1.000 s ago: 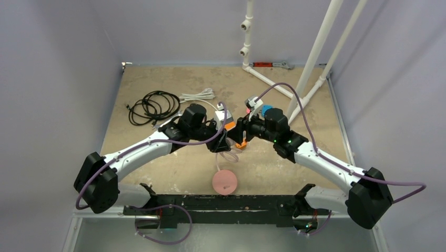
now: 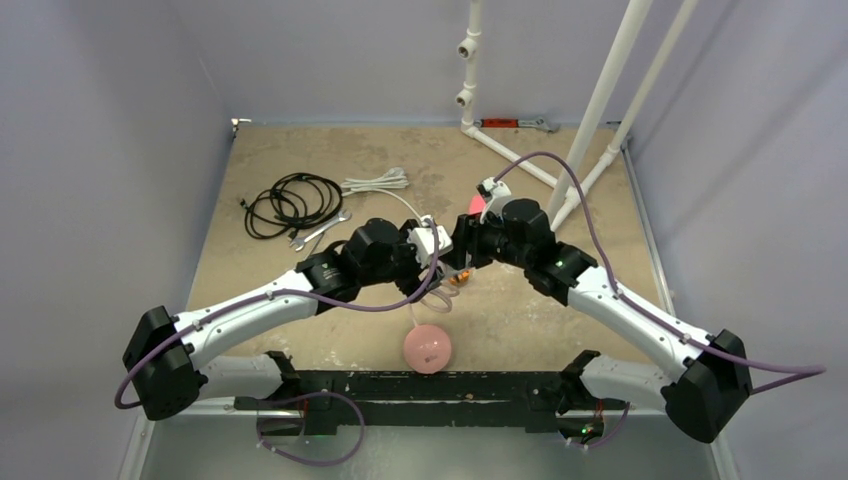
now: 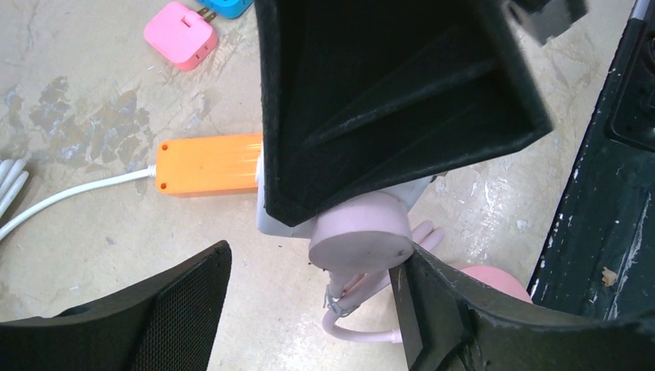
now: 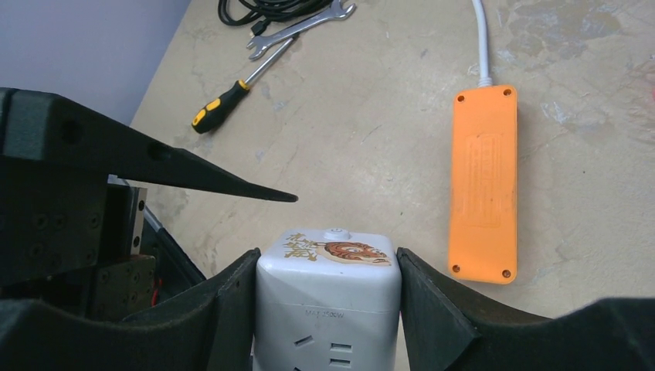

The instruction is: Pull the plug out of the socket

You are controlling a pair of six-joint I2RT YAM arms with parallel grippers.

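Observation:
A white socket block (image 4: pixel 328 301) with a decorated top is clasped by my right gripper, which is shut on it. In the left wrist view, a pale pink round plug (image 3: pixel 361 236) sits against the socket block (image 3: pixel 279 209), its cord bundle (image 3: pixel 357 297) hanging below. My left gripper is open around the plug. The plug lies much closer to the right-hand finger (image 3: pixel 436 309), which covers part of the cord; contact is unclear. My right gripper's black finger (image 3: pixel 394 100) hides much of the block there. The plug cannot be made out in the right wrist view.
An orange power strip (image 4: pixel 484 185) with a white cable lies beneath the grippers. A screwdriver (image 4: pixel 220 108) and a wrench (image 4: pixel 301 29) lie farther off, near a black cable coil (image 2: pixel 290 205). A pink disc (image 2: pixel 428 349) rests at the front edge. White pipes (image 2: pixel 610 90) stand at back right.
My left gripper has shifted slightly toward the front and right. The right wrist has moved a little toward the back, now covering the blue item visible earlier. Both grippers remain close together.

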